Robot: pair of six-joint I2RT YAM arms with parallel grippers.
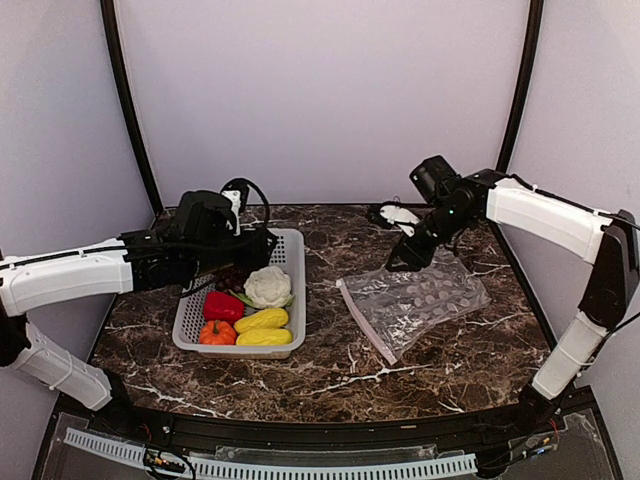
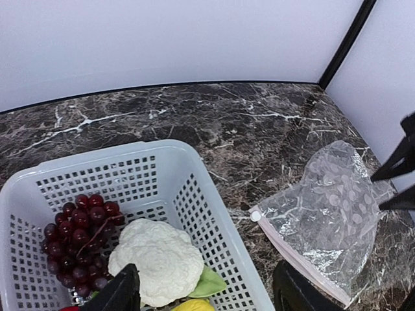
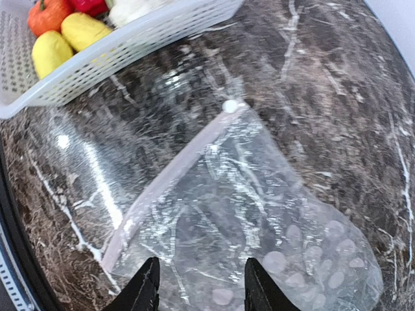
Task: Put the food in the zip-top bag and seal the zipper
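The clear zip top bag [image 1: 415, 300] lies flat on the dark marbled table, its pale zipper strip [image 3: 172, 172] on the side facing the basket. No food shows inside it. My right gripper is above the bag, fingers apart and nothing between them. A white perforated basket [image 1: 298, 300] holds the food: cauliflower [image 2: 155, 259], grapes [image 2: 81, 233], a red pepper [image 1: 222, 306], an orange pumpkin [image 1: 217, 333] and yellow vegetables [image 1: 263, 328]. Over the basket hangs my left gripper, open and empty, above the cauliflower's near side.
Between basket and bag runs a strip of bare table [image 1: 325, 290]. The table is also clear behind the bag and along the front. Pale walls [image 1: 330, 100] close off the back and sides.
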